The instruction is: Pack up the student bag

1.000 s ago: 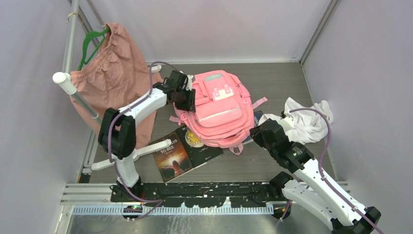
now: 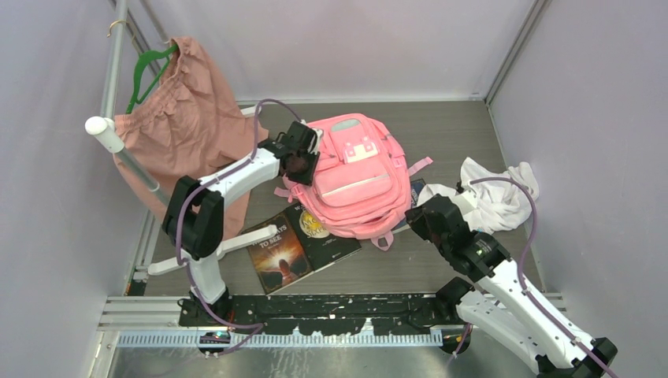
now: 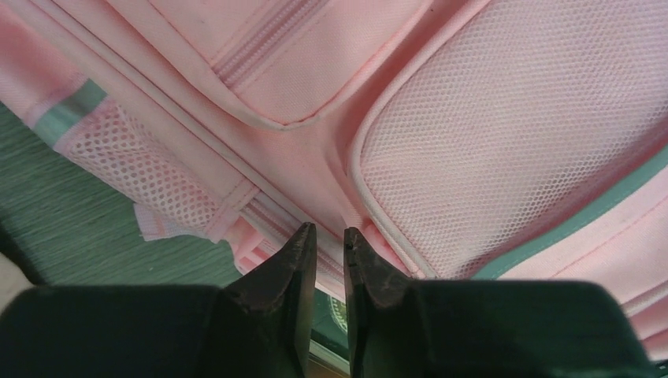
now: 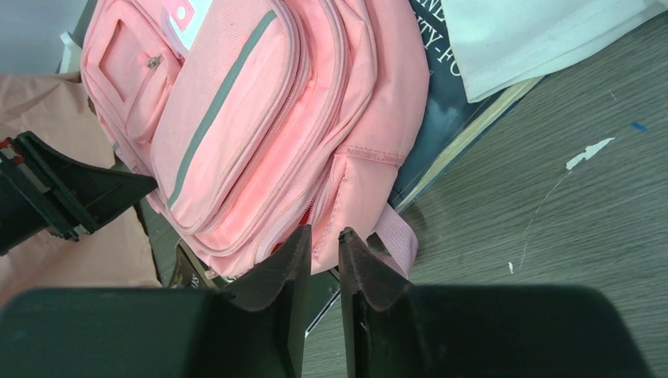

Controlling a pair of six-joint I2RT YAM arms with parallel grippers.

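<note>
The pink backpack (image 2: 354, 177) lies front up in the middle of the floor, partly over books. My left gripper is over its left side, fingertips close together above the zipper seams and mesh pocket, a narrow gap between them. My right gripper is at the bag's lower right, fingertips slightly apart by the side zipper and strap. Two books (image 2: 280, 260) lie below the bag; another dark book (image 4: 441, 118) sticks out at its right, under white cloth (image 2: 504, 201). I cannot tell that either gripper holds anything.
Salmon shorts (image 2: 181, 102) hang on a green hanger (image 2: 146, 59) from a white rack at the left, draping to the floor. Walls close in the back and sides. Bare floor (image 2: 441, 126) shows behind the backpack.
My left arm has shifted slightly right across the backpack's left side. The right arm has moved very little; the bag and other objects look unchanged.
</note>
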